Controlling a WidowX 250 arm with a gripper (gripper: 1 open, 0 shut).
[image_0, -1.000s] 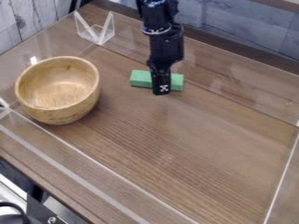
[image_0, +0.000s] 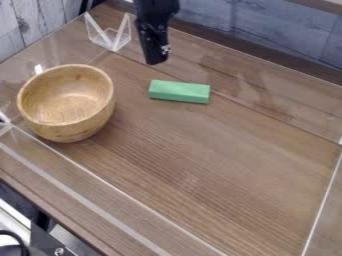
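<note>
My dark gripper (image_0: 154, 52) hangs at the top centre of the camera view, shut, with nothing visible between its fingers. Below it and slightly right, a green rectangular block (image_0: 179, 92) lies flat on the wooden table (image_0: 221, 175), apart from the gripper.
A round tan bowl (image_0: 67, 120) sits on the left of the table. A clear V-shaped stand (image_0: 110, 32) stands at the back left. The front and right of the table are clear.
My gripper has moved up and back, away from the green block it was over. The block stays where it was.
</note>
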